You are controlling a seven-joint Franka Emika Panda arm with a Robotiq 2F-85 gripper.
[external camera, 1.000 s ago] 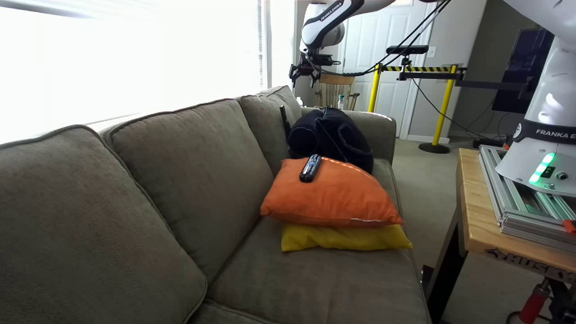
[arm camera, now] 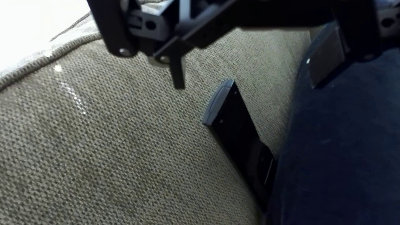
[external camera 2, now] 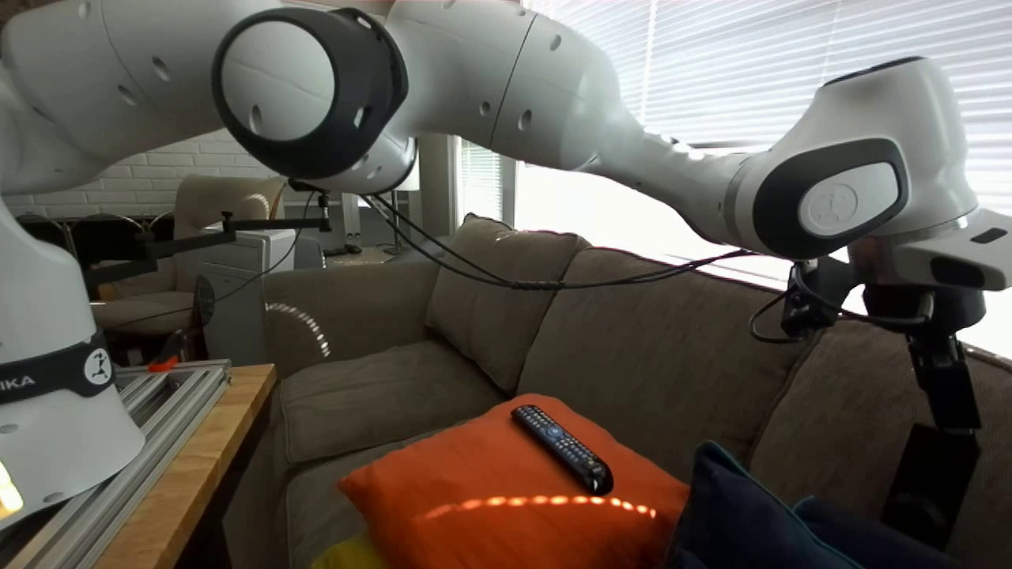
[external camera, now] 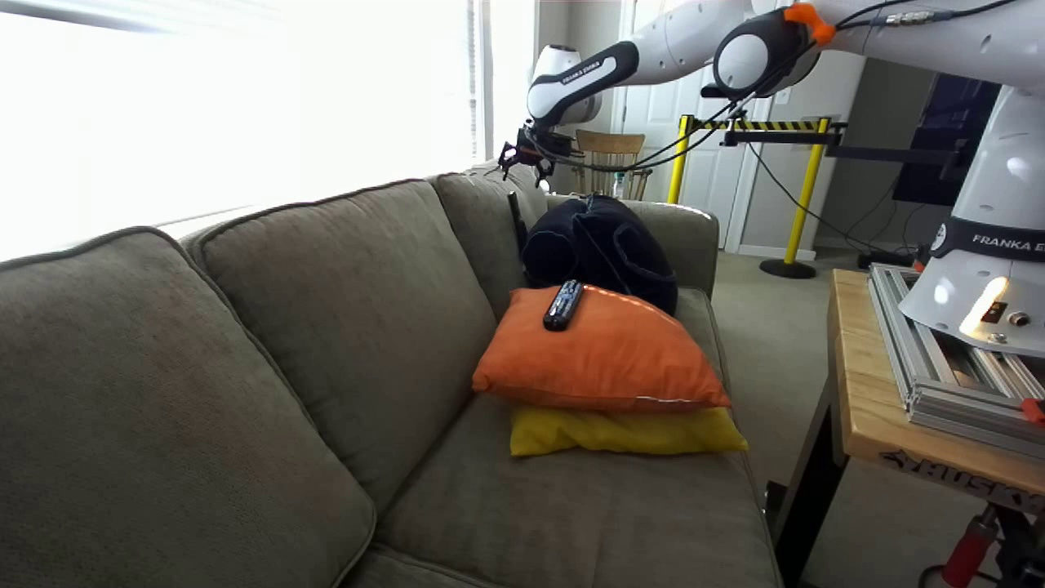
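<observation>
A dark, flat remote-like object (arm camera: pixel 240 138) leans upright against the sofa's back cushion, its lower end tucked behind a navy pillow (arm camera: pixel 345 142). In exterior view 2 this dark object (external camera 2: pixel 934 484) appears just below my gripper's fingers. My gripper is open, its two fingers wide apart and nothing held between them. From the wrist, the object's grey-tipped upper end lies in the gap between the fingers in the picture; how far apart they are in depth I cannot tell. Above the sofa back hangs the gripper (external camera: pixel 523 176) in exterior view 1.
Another black remote (external camera: pixel 563 305) lies on an orange pillow (external camera: pixel 607 353), which rests on a yellow pillow (external camera: pixel 627 432). Dark navy pillows (external camera: pixel 612 245) fill the far seat. The sofa back (external camera: pixel 323 265) runs along the window. A wooden bench (external camera: pixel 882 402) carries the arm's base.
My arm has come down and a little left in exterior view 1, bringing the gripper lower toward the sofa back. The base light went from green to a pale warm colour. The pillows have not moved.
</observation>
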